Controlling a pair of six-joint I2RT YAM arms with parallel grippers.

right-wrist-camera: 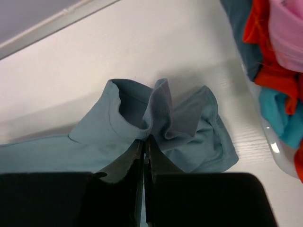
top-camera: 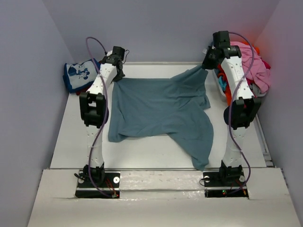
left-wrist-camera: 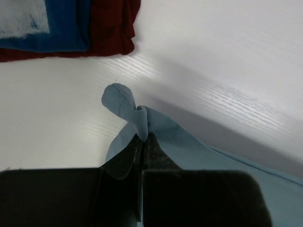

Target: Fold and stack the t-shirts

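A teal-grey t-shirt (top-camera: pixel 156 106) lies spread over the middle of the table, its top edge stretched between my two grippers. At its far left corner my left gripper (top-camera: pixel 119 79) is shut on the cloth; in the left wrist view a small rolled tip of the shirt (left-wrist-camera: pixel 118 99) pokes out past the fingers. My right gripper (top-camera: pixel 205 67) pinches the far right corner, where bunched folds of the shirt (right-wrist-camera: pixel 158 106) stick up beyond the fingertips in the right wrist view. The shirt's lower right part (top-camera: pixel 201 146) hangs toward the front edge, uneven and creased in places.
A folded stack with a blue and white shirt on top (top-camera: pixel 79 75) and dark red cloth (left-wrist-camera: pixel 106 28) sits at the back left. Crumpled clothes (top-camera: pixel 258 71) fill a white bin (right-wrist-camera: pixel 279 153) at the back right, close to my right arm. Bare table shows at front left.
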